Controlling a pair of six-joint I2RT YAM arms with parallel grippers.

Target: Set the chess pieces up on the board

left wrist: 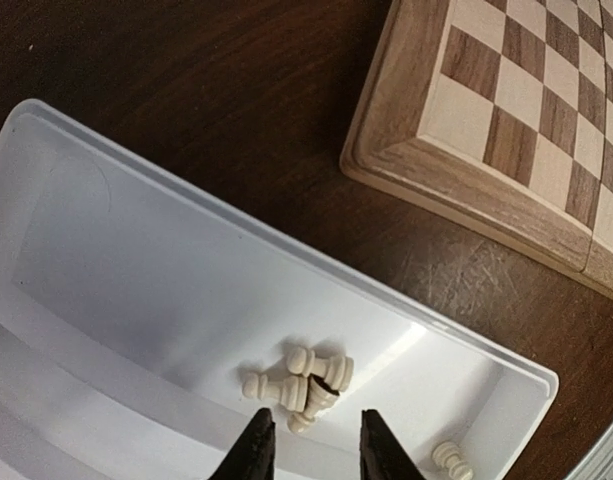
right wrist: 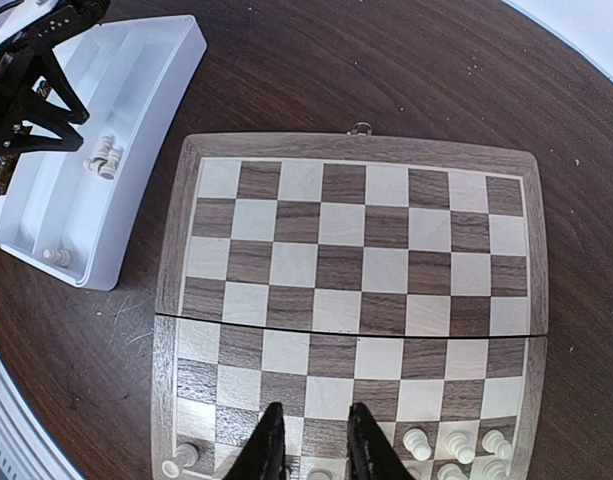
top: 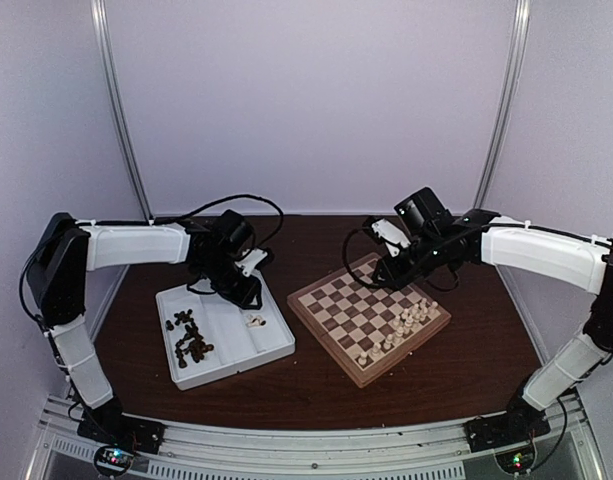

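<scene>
My left gripper hangs open over the white tray (left wrist: 146, 260), just short of a small pile of white pieces (left wrist: 324, 368) lying on their sides; one more white piece (left wrist: 452, 460) lies apart in the same tray. Dark pieces (top: 194, 345) fill the tray's left compartment. My right gripper is open, with nothing seen between its fingers, above the chessboard (right wrist: 341, 150). White pieces (right wrist: 456, 447) stand upright along the board's near side.
The dark table (top: 246, 395) is bare around tray and board. The board sits right of the tray with a narrow gap between. White walls enclose the back and sides.
</scene>
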